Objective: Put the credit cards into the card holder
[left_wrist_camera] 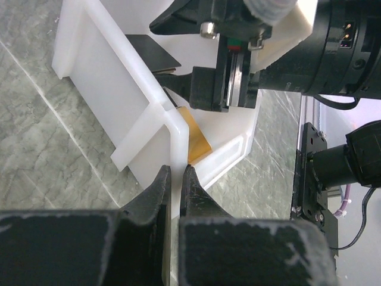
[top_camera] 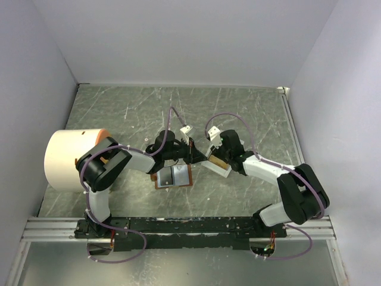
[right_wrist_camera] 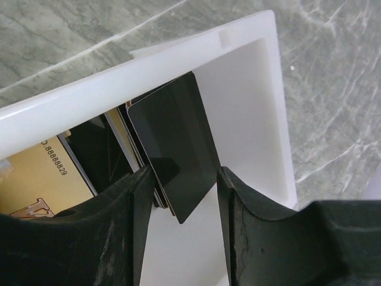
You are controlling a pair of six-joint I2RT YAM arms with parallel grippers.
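A white box (left_wrist_camera: 110,95) holds the cards. My left gripper is shut on its rim. Over the box's interior, my right gripper stands part open, its fingers (right_wrist_camera: 138,187) well apart. A black card (right_wrist_camera: 175,143) leans tilted inside the box, its lower portion lying in view between these fingers, with no firm grip visible. Beside it stand further thin cards, a dark one (right_wrist_camera: 98,149) and a gold one (right_wrist_camera: 44,179) with printed digits. The likely card holder, an open brown-edged wallet (top_camera: 173,177) with dark and pale panels, lies below the left arm.
A large white roll (top_camera: 71,159) with an orange end occupies the left side. Both grippers crowd close together at the box. The back of the grey table (top_camera: 137,104) is clear, as is the front area right of the wallet.
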